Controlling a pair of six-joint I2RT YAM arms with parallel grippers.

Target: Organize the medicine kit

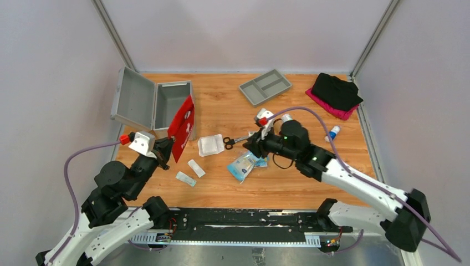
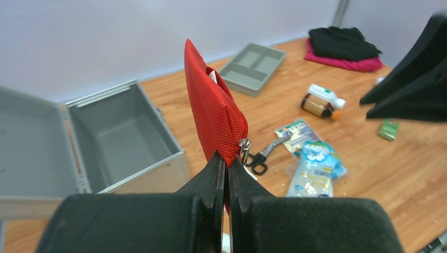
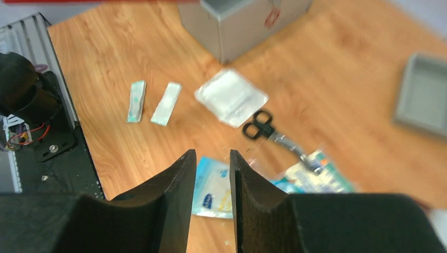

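Observation:
A red zippered pouch [image 2: 213, 110] is held at one end by my left gripper [image 1: 170, 145], which is shut on it; in the top view it hangs at the near right corner of the grey case [image 1: 176, 102], whose lid stands open. The case looks empty inside. My right gripper is part open with nothing between its fingers, above a clear bag [image 1: 242, 166] with blue print. Black scissors [image 3: 259, 124], a white packet [image 1: 211, 145] and two small strips [image 1: 196, 168] lie on the table. Two bottles [image 2: 319, 105] lie farther right.
An empty grey divided tray [image 1: 265, 87] rests at the back. Folded black and pink cloths [image 1: 337, 91] occupy the back right corner, with a small bottle [image 1: 332, 133] in front. Bare wood lies between case and tray.

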